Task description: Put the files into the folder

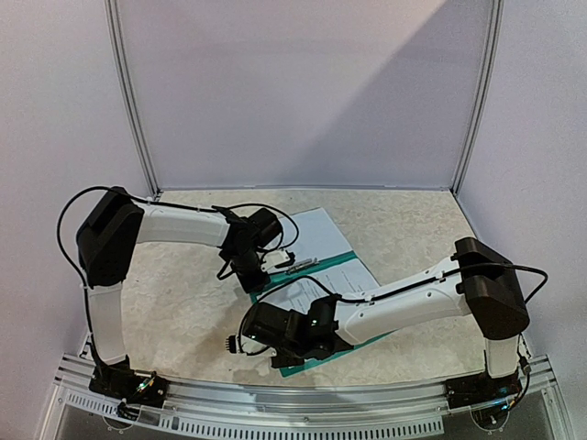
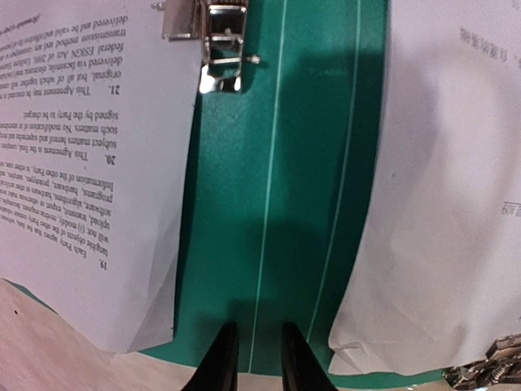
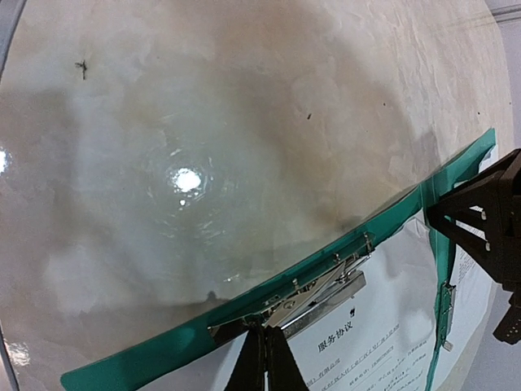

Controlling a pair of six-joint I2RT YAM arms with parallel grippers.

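Note:
A green folder (image 1: 347, 259) lies open at a slant on the table, with white printed files on both halves. In the left wrist view, its green spine (image 2: 236, 236) runs between the left sheets (image 2: 89, 155) and the right sheets (image 2: 440, 187). My left gripper is at the spine's end, shut on the folder edge, its fingers slightly apart. The right wrist view shows the left gripper there too. My right gripper is shut, its tips over the metal clip (image 3: 317, 297) at the folder's near edge; nothing shows between them.
A second metal clip (image 2: 221, 41) sits along the spine. The pale table (image 3: 203, 122) is bare beside the folder's near-left edge. My right forearm (image 1: 394, 312) covers part of the near half in the top view.

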